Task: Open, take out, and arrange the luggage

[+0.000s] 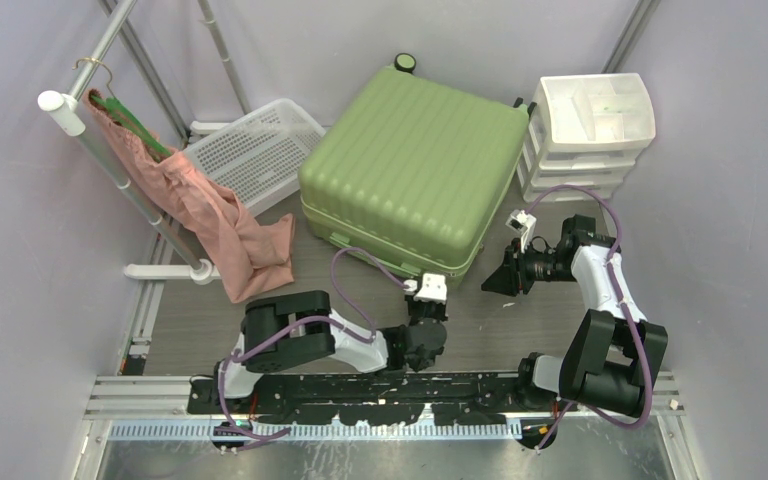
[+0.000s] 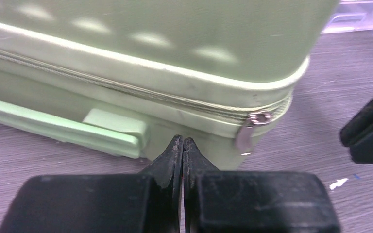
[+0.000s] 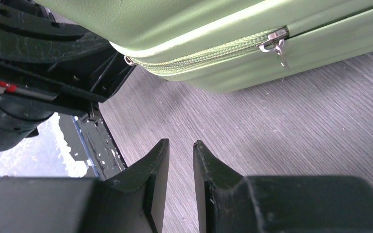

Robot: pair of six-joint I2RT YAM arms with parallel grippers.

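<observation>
The green suitcase (image 1: 410, 165) lies closed on the floor at the centre back. My left gripper is shut, nothing showing between its fingers, just in front of the suitcase's zipped edge, near a green handle (image 2: 111, 138) and a zipper pull (image 2: 245, 137) at the corner. My right gripper stands partly open off the suitcase's right corner, empty, with bare floor between its fingers; in the right wrist view another zipper pull (image 3: 273, 46) hangs above it on the suitcase's side.
A pink garment (image 1: 200, 210) hangs from a rail at the left, reaching the floor. A white basket (image 1: 250, 150) stands behind it. White drawers (image 1: 590, 110) stand at the back right. Some bare floor lies in front of the suitcase.
</observation>
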